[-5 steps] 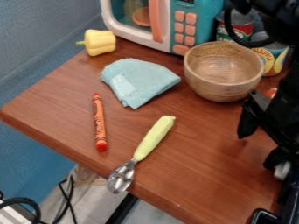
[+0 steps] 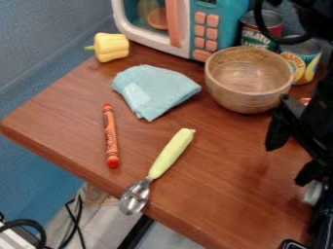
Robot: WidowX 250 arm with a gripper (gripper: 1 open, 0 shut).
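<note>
My black gripper (image 2: 291, 148) hangs at the right edge of the camera view, right of and below the wooden bowl (image 2: 243, 83); it is partly cut off, and its finger state is hard to make out. A light blue cloth (image 2: 155, 89) lies left of the bowl. An orange crayon (image 2: 111, 134) lies on the left part of the table. A spoon with a pale yellow handle (image 2: 169, 155) lies near the front edge.
A toy microwave (image 2: 182, 27) stands at the back, a yellow pepper (image 2: 109, 47) to its left. Cans (image 2: 301, 60) stand behind the bowl. The table (image 2: 228, 195) is clear at the front right.
My gripper and arm have shifted slightly at the right edge. The objects on the table have not moved.
</note>
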